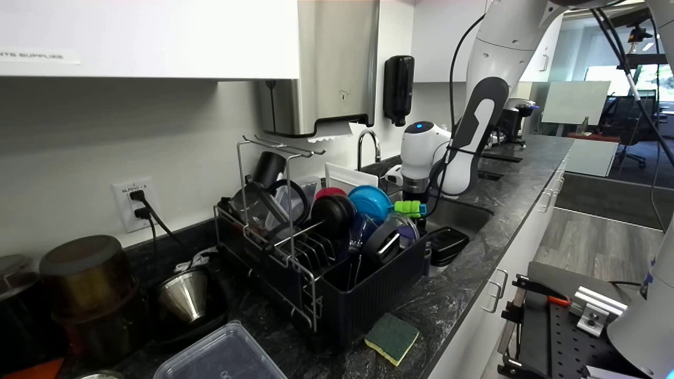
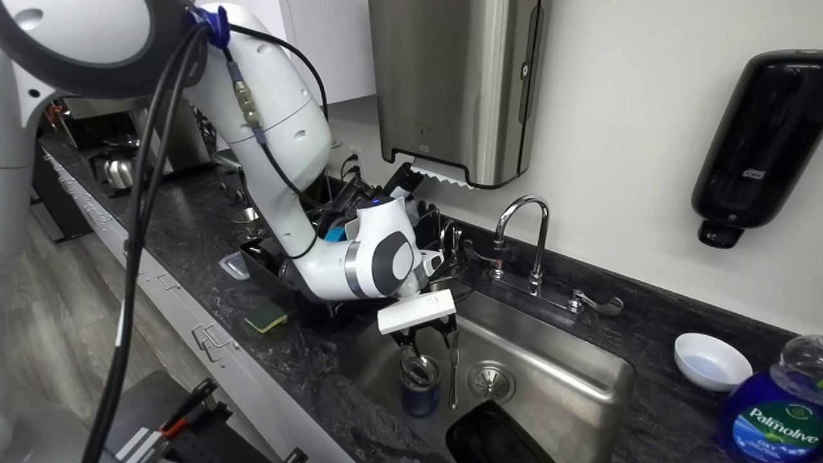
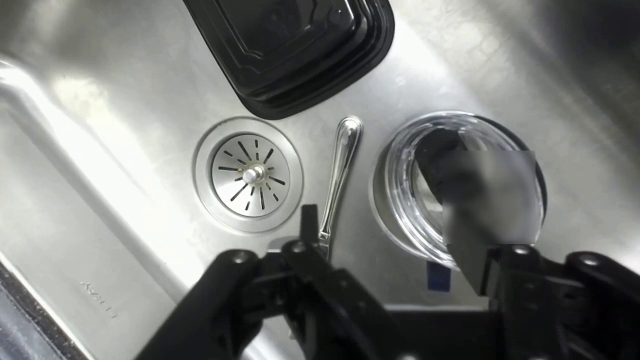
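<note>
Over the sink, my gripper (image 2: 432, 344) points down with its fingers apart; nothing is clearly held between them. In the wrist view, the left finger (image 3: 309, 223) overlaps the lower part of a metal utensil (image 3: 340, 171), whose handle lies beside the drain. On the other side, a clear round glass (image 3: 399, 180) stands near the right finger, with a dark and grey blurred item (image 3: 489, 192) seen over its mouth. Exterior view 2 shows this glass as a cup with a dark blue lower part (image 2: 420, 400), below the gripper. In exterior view 1 the fingers are hidden behind the dish rack.
A black plastic container (image 3: 282, 54) lies in the sink (image 2: 555, 339) near the drain (image 3: 252, 174). The faucet (image 2: 538, 247) rises behind. A full dish rack (image 1: 379, 290) stands beside the sink, with a sponge (image 1: 392, 338) on the counter in front.
</note>
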